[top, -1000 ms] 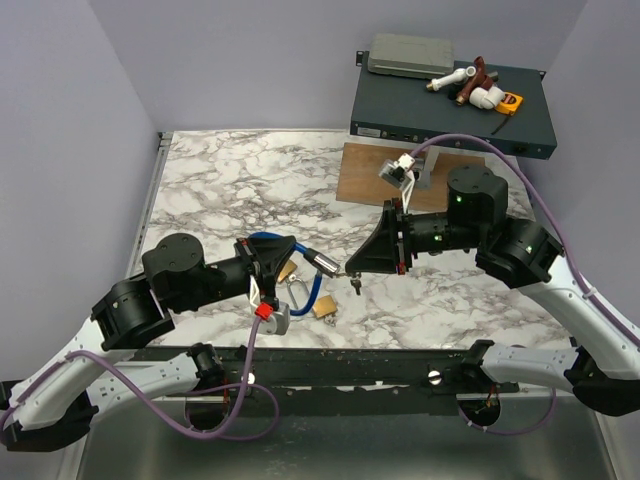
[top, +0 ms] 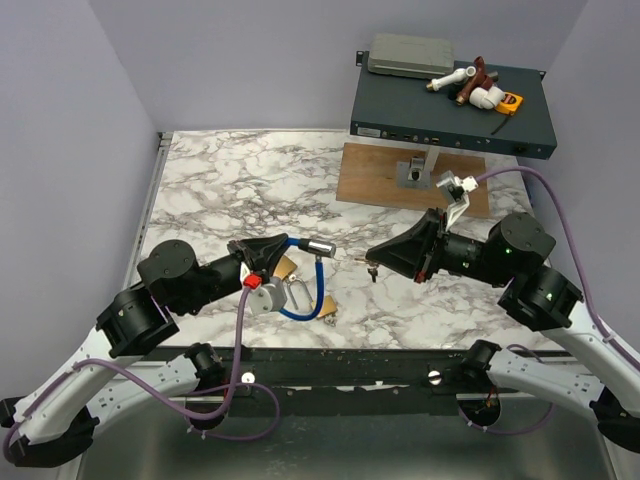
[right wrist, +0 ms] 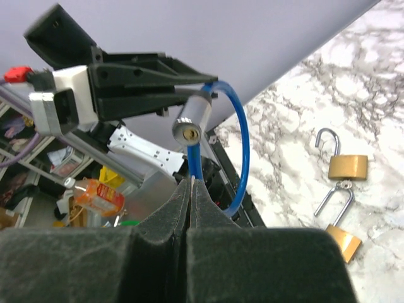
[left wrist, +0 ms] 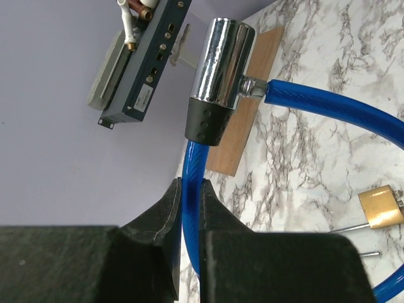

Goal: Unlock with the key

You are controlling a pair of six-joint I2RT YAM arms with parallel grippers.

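Note:
My left gripper is shut on the blue cable (left wrist: 194, 164) of a lock, just below the black collar of its chrome cylinder (left wrist: 222, 63). The cable loops round to the cylinder's side. In the top view, the chrome cylinder (top: 318, 247) points right, toward my right gripper (top: 372, 258). That gripper is shut on a small key (top: 361, 260), which juts left from the fingertips, and another small piece dangles below. A clear gap separates key and cylinder. In the right wrist view, the brassy lock face (right wrist: 189, 134) is turned toward me, and the key (right wrist: 192, 182) shows only as a thin sliver.
Brass padlocks (right wrist: 348, 167) with raised shackles lie on the marble surface beneath the cable. A wooden board (top: 360, 175) sits at the back, with a dark equipment box (top: 450, 110) above it. Right of centre, the marble is largely clear.
The right gripper has drawn away rightward; a second ago its key was at the cylinder's end. The left gripper has shifted slightly, turning the cylinder from a downward slant to nearly level.

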